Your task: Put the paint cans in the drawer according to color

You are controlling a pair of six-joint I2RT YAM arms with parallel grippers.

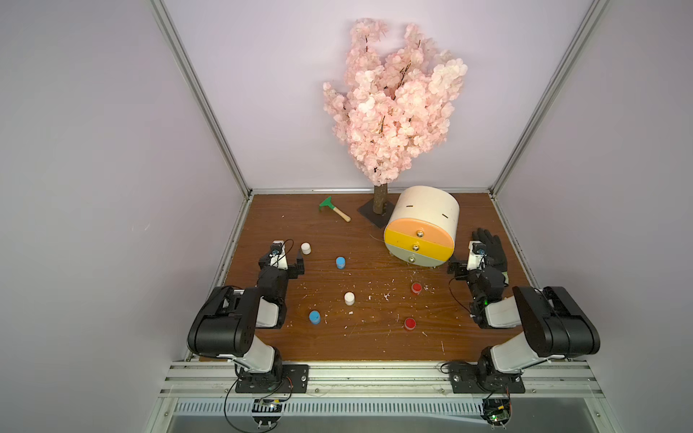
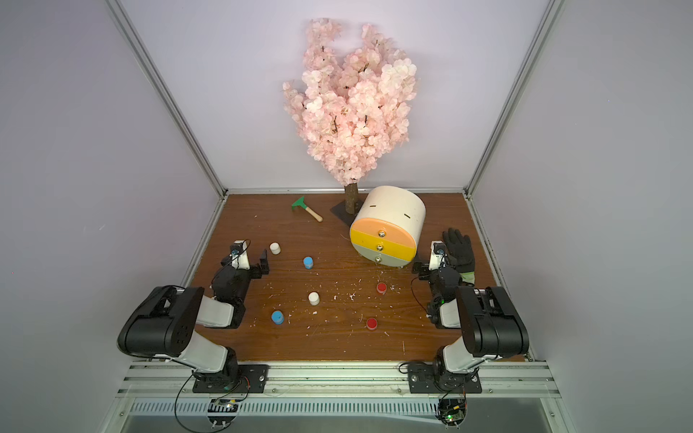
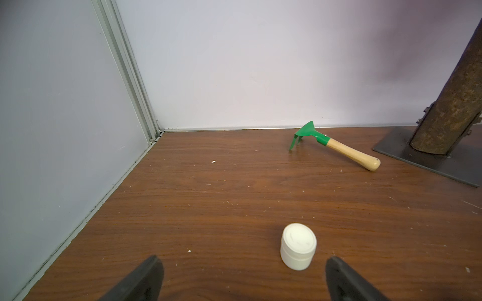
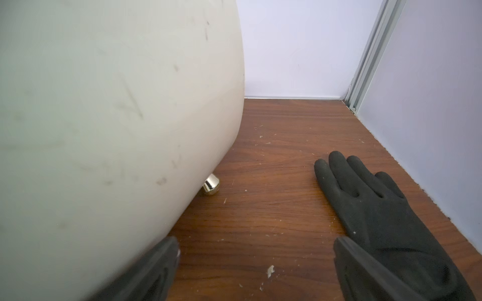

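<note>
Two white cans (image 1: 306, 248), two blue cans (image 1: 340, 262) and two red cans (image 1: 416, 288) stand spread over the middle and front of the table. Behind the red ones sits a rounded cabinet (image 2: 389, 205) with orange, yellow and grey-green drawers (image 2: 382, 234), all closed. Over the left side, my left gripper is open and empty; one white can (image 3: 298, 246) shows on the table beyond its fingers. Close to the cabinet's right side, my right gripper also stands open, with bare table seen between its fingers.
A black glove (image 4: 396, 235) lies right of the right gripper. At the back are a green-headed hand tool (image 3: 334, 145) and a blossom tree (image 1: 380, 198) on a dark base. Small debris dots the table; its back left is clear.
</note>
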